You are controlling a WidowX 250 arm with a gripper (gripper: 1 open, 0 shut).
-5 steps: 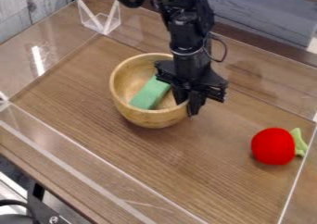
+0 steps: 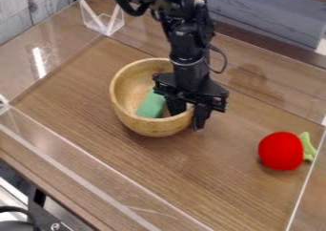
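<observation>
A tan round bowl (image 2: 132, 105) sits on the wooden table (image 2: 114, 168), with a light green oblong piece (image 2: 149, 107) inside it, partly hidden. My black gripper (image 2: 193, 109) reaches down over the bowl's right side, its tips low at the rim and in front of the piece; whether it is open or shut, or holds anything, is hard to see. A red tomato-like object (image 2: 279, 151) with a green top lies to the right.
The front and left of the table are mostly clear. A raised back edge (image 2: 268, 25) runs along the top right. A clear plastic item (image 2: 102, 17) stands at the upper left, and cables lie at the lower-left edge.
The arm and gripper have shifted slightly over the bowl, now covering more of the green piece. The red object has not moved.
</observation>
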